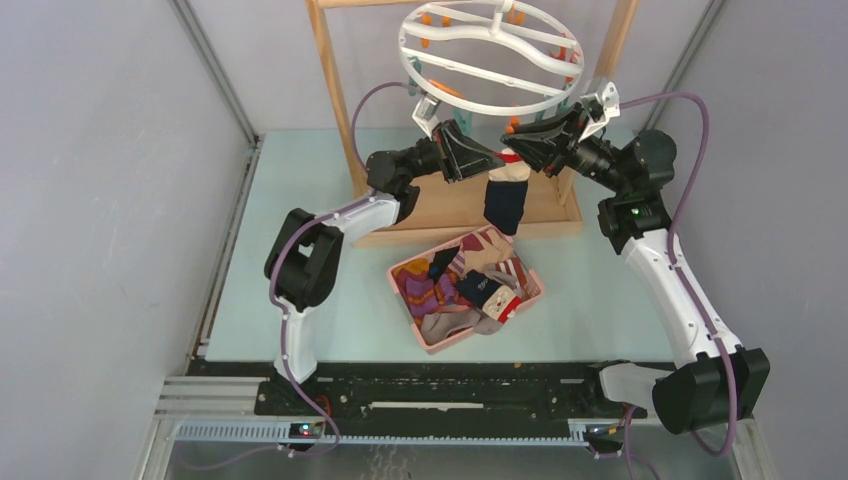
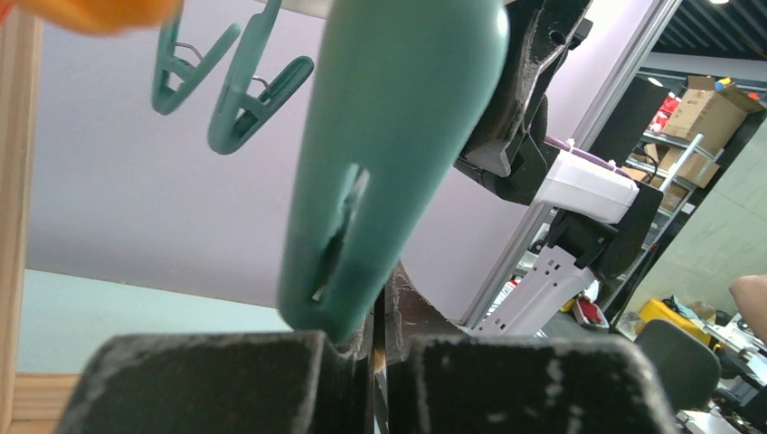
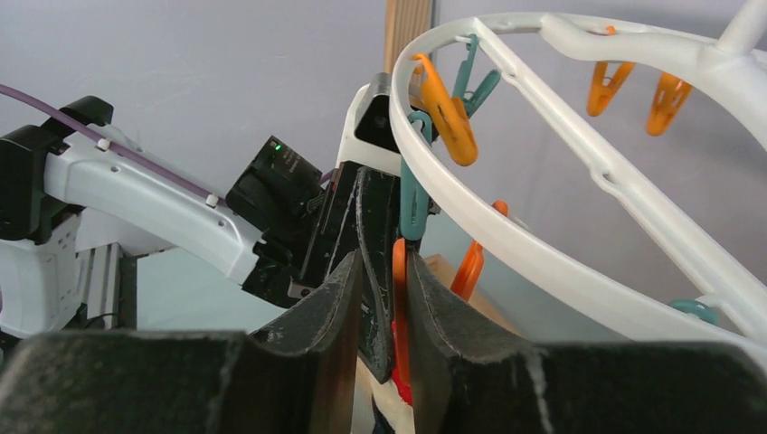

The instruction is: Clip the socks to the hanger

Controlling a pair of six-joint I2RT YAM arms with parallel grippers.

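A navy sock with cream and red top (image 1: 505,200) hangs below the white round hanger (image 1: 490,70), between the grippers. My left gripper (image 1: 497,160) is shut at the sock's top; the fabric between its fingers is hard to make out. In the left wrist view a large teal clip (image 2: 380,163) fills the space just above it. My right gripper (image 1: 517,140) has its fingers either side of an orange clip (image 3: 400,298) on the hanger's rim, with red sock fabric behind; whether it grips the clip is unclear.
A pink bin of socks (image 1: 540,285) sits on the table below. A wooden frame (image 1: 330,70) stands around the hanger. More orange and teal clips hang from the ring. The table is clear at left and lower right.
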